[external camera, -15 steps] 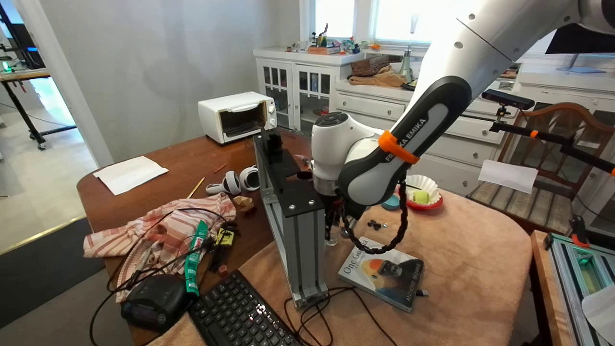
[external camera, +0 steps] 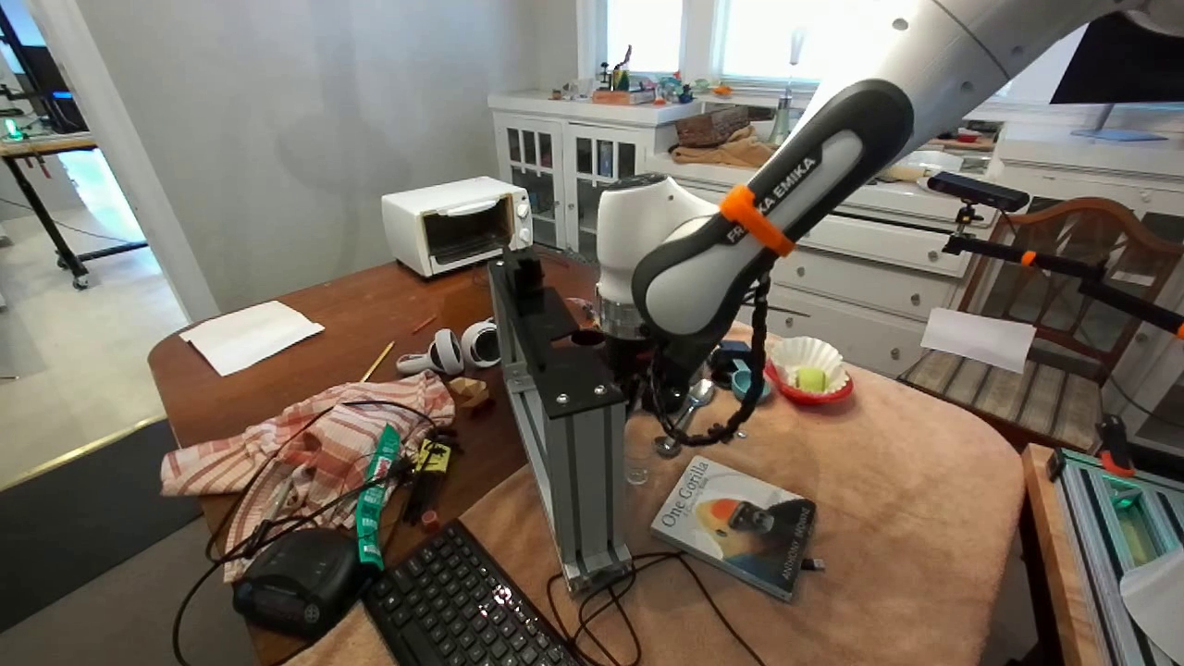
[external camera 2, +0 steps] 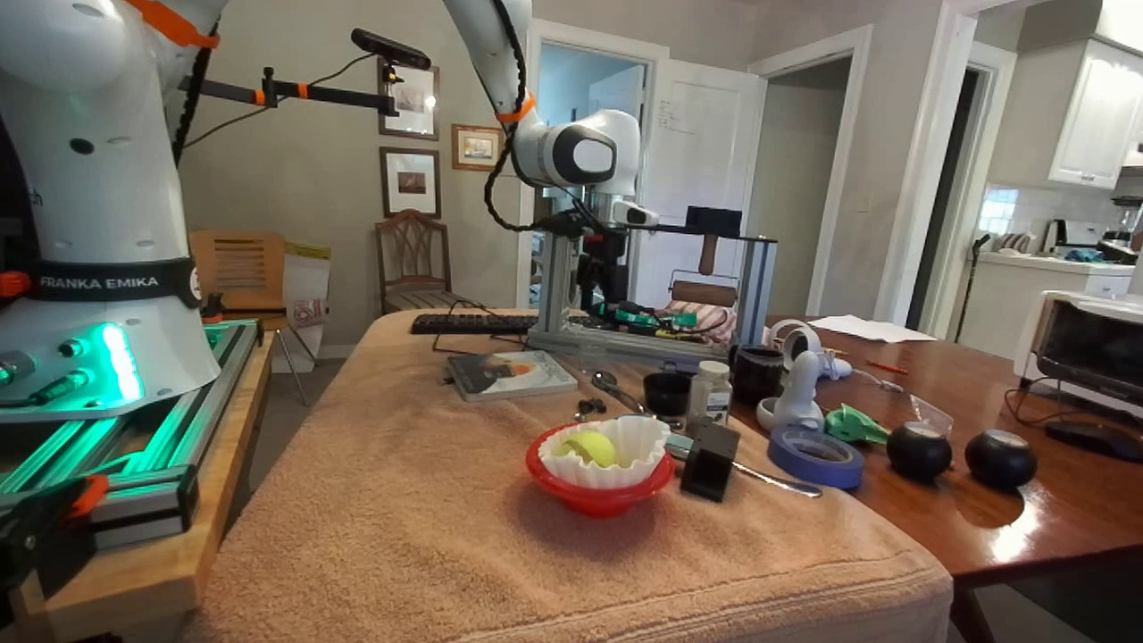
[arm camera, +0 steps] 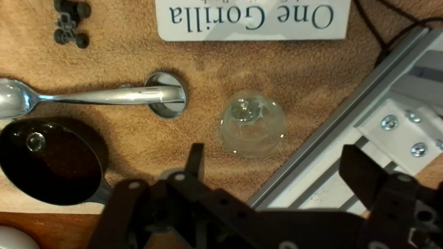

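My gripper stands open in the wrist view, its two dark fingers wide apart and nothing between them. A small clear glass [arm camera: 252, 124] stands on the tan towel [arm camera: 207, 70], below the fingers and ahead of the gap. In exterior view 1 the glass [external camera: 635, 464] shows faintly beside the frame's post, while the fingers are mostly hidden by the arm and frame. From exterior view 2 the gripper [external camera 2: 603, 288] hangs above the table, close to the metal frame [external camera 2: 648, 348].
A grey metal rail [arm camera: 324, 137] runs close along the glass's right. Left of it lie a spoon [arm camera: 99, 97], a metal ring [arm camera: 166, 110] and a dark pan [arm camera: 54, 166]. The book [arm camera: 253, 35] lies beyond. A red bowl [external camera 2: 600, 498] holds a white paper liner and yellow-green ball.
My arm has risen and shifted slightly left in exterior view 1, uncovering more of the book and the spoon. The glass stays by the post.
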